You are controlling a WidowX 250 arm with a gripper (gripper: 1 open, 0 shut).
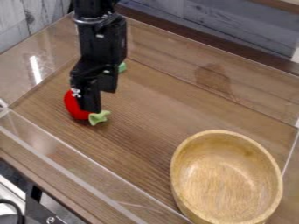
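A red object with a pale green tip (79, 108), like a toy vegetable, lies on the left part of the wooden table. My black gripper (91, 94) hangs low over it, open, and hides part of it. A green item (121, 67) is partly hidden behind the arm. A round tan wooden bowl (226, 179) sits at the front right.
The middle and back right of the table are clear. Grey plank walls stand along the back. The table's front left edge has dark cables below it.
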